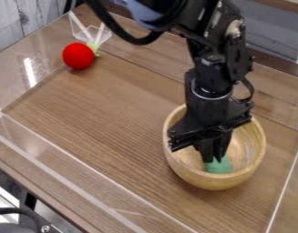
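Note:
My black gripper (210, 136) reaches down into a pale wooden bowl (242, 177) on the right of the table. A green object (217, 166) lies in the bowl beneath the fingertips, partly hidden by them. Whether the fingers grip it is hard to tell.
A red tomato-like ball (78, 55) with a clear crumpled item (90, 30) behind it sits at the upper left. The wooden table (90, 127) is otherwise bare in the middle and left. A raised ledge runs along the back right.

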